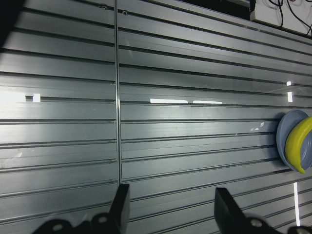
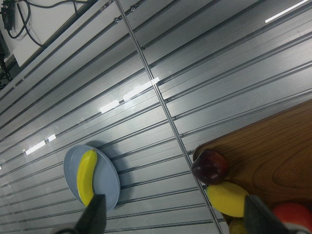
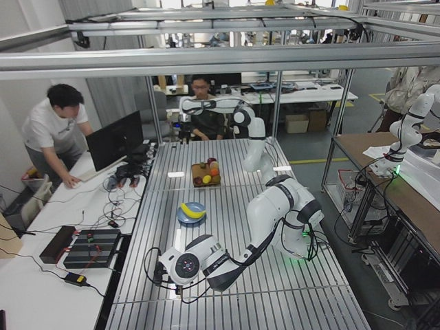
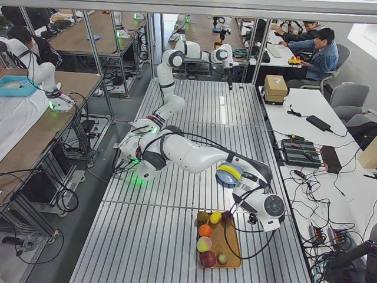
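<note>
A yellow banana (image 1: 298,144) lies in a blue plate (image 1: 285,131) on the slatted metal table, at the right in the left wrist view. A wooden tray (image 2: 268,156) holds several fruits, among them a dark red apple (image 2: 209,166) and a yellow lemon (image 2: 226,199). My left gripper is open over bare slats, the plate off to its right. My right gripper is open, high above the table between plate and tray, nothing visible between its fingers.
A white side table (image 4: 324,194) with electronics, cables and a monitor runs along the slatted table's edge. A person stands beside it and another sits behind the far end. Much of the slatted table (image 4: 147,236) is clear.
</note>
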